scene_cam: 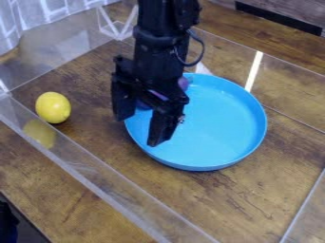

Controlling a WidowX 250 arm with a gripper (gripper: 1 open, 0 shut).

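Note:
The black gripper (144, 112) hangs over the left part of a round blue dish (222, 128), its fingers open and pointing down. Behind it, a purple object (180, 82) shows only in part on the dish, mostly hidden by the gripper. A yellow lemon-like object (52, 107) lies on the wooden table to the left, apart from the dish.
Clear panels (51, 161) run along the left and lower left of the table. A small white item (199, 69) sits behind the dish. The wood to the right and front of the dish is clear.

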